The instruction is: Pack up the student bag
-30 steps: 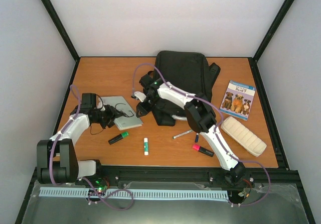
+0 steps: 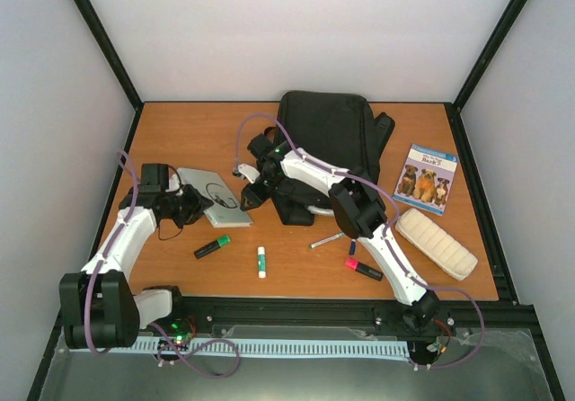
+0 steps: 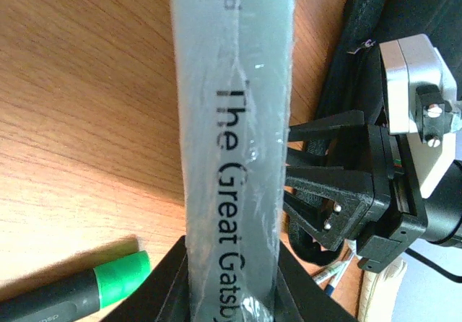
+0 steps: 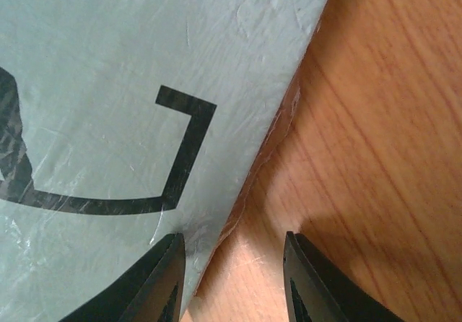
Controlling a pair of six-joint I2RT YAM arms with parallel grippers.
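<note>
A grey book titled The Great Gatsby [image 2: 207, 181] is at the left of the table, its spine [image 3: 234, 120] facing the left wrist camera. My left gripper is shut on that spine, one finger on each side. Beyond the book's other edge, my right gripper stands open with nothing gripped; its left finger [image 4: 172, 264] overlaps the book's edge in view, and whether they touch I cannot tell. The black bag [image 2: 323, 122] lies at the back centre, partly hidden by the right arm.
A green-capped marker [image 2: 212, 246], a glue stick [image 2: 261, 262], a pen [image 2: 326, 240] and a pink-capped marker [image 2: 364, 269] lie along the front. At the right are a dog book [image 2: 425, 181] and a cream case [image 2: 437, 244]. The back left corner is bare.
My left gripper has moved slightly left. The book has shifted slightly left; the right arm looks still.
</note>
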